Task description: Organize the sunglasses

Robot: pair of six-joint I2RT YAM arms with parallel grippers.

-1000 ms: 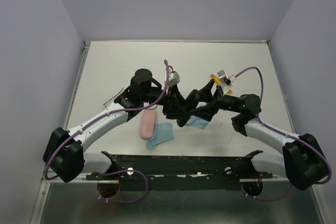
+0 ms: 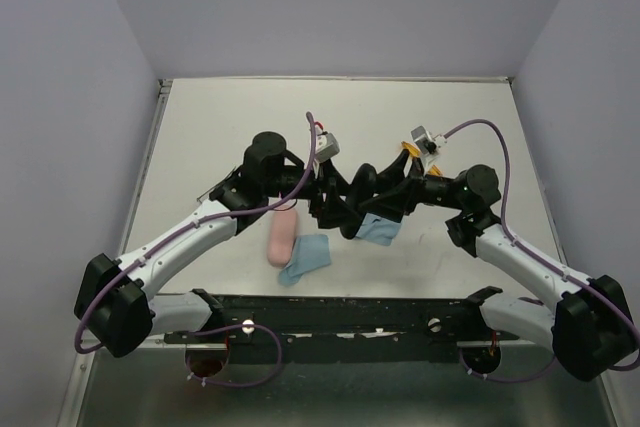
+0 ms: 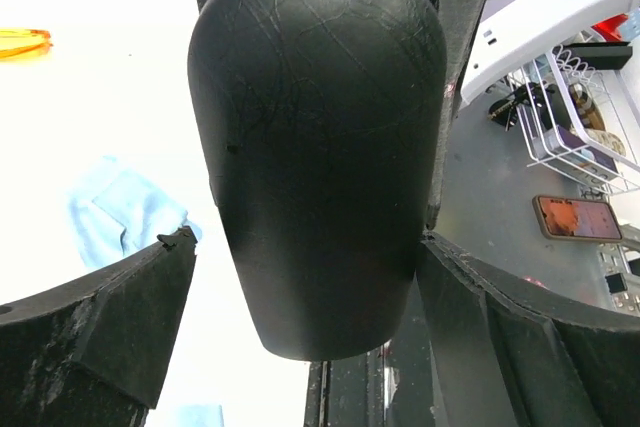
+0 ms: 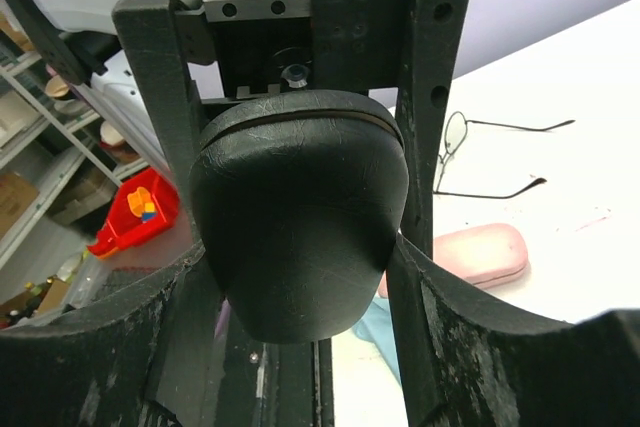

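Between my two grippers, above the table, is a black glasses case (image 2: 361, 185), seen end-on in both wrist views. My right gripper has a finger against each side of the case and is shut on it. My left gripper stands open around the other end, with a visible gap between its left finger and the case. Thin-framed glasses (image 4: 446, 151) lie unfolded on the table in the right wrist view. Yellow-orange glasses (image 2: 410, 149) are partly hidden behind the right arm. A pink case (image 2: 282, 237) lies closed at left centre.
A blue cloth (image 2: 305, 259) lies beside the pink case, and another blue cloth (image 2: 380, 229) is below the grippers. Something small and red shows behind the left gripper. The back and front right of the white table are free.
The right arm has shifted slightly, its forearm moving down and right in the top view. The left arm has moved a little. The case stays between the grippers, and the table items have not moved.
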